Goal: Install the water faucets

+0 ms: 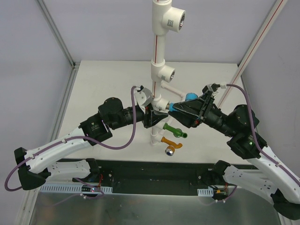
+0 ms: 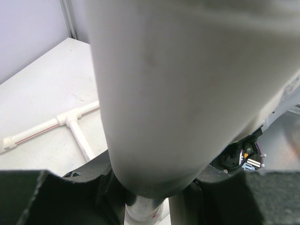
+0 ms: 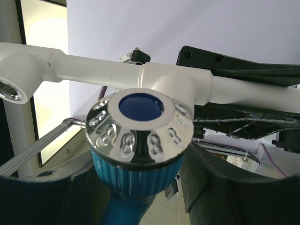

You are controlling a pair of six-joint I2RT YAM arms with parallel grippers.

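The blue faucet (image 1: 172, 107) has its threaded end at the mouth of a white side fitting on the upright pipe (image 1: 159, 47); how deep it sits I cannot tell. Around its body, my right gripper (image 1: 183, 112) stands part open. The right wrist view shows the chrome knob (image 3: 140, 124) with a dark blue cap, and free space between the neck and one of the fingers (image 3: 197, 183). My left gripper (image 1: 151, 117) is shut on the white pipe (image 2: 145, 208) just by that fitting. A green faucet (image 1: 175, 130) and an orange faucet (image 1: 171, 142) stick out lower down.
Higher up, two side fittings have open mouths, the upper fitting (image 1: 174, 19) and the middle fitting (image 1: 166, 73). A thinner white branch pipe (image 1: 172, 88) runs behind the blue faucet. The white board (image 1: 108, 79) is bare on the left.
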